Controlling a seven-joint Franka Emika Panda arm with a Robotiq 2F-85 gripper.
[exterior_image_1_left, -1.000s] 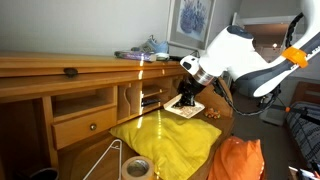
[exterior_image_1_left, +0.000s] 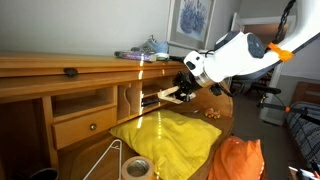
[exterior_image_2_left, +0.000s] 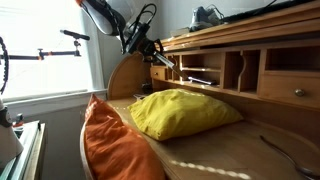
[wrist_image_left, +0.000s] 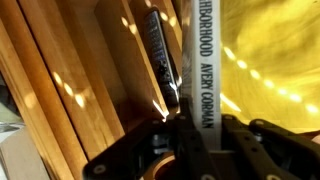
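Observation:
A book with a pale spine (wrist_image_left: 206, 70), lettered "NEIGHBORHOOD AVERY CORMAN", is clamped between the fingers of my gripper. In exterior view 1 the gripper (exterior_image_1_left: 184, 84) hangs over the far part of the desk, close to its cubbies, with the book (exterior_image_1_left: 172, 94) pointing toward them. From the other side, exterior view 2 has the gripper (exterior_image_2_left: 148, 50) beside the cubby row, and the book (exterior_image_2_left: 167, 62) looks raised above the desktop. Inside a compartment left of the held book lies a dark remote control (wrist_image_left: 160, 48). Contact between book and shelf cannot be judged.
A yellow cloth or cushion (exterior_image_1_left: 176, 142) covers much of the desktop below the arm. An orange cloth (exterior_image_1_left: 237, 160) lies nearer the front right. A roll of tape and a drawer (exterior_image_1_left: 85, 126) are at the left. Objects crowd the top shelf.
The book has turned from showing its broad face to a narrower, more edge-on look. My gripper has risen slightly and the book has shifted left toward the cubbies, still held.

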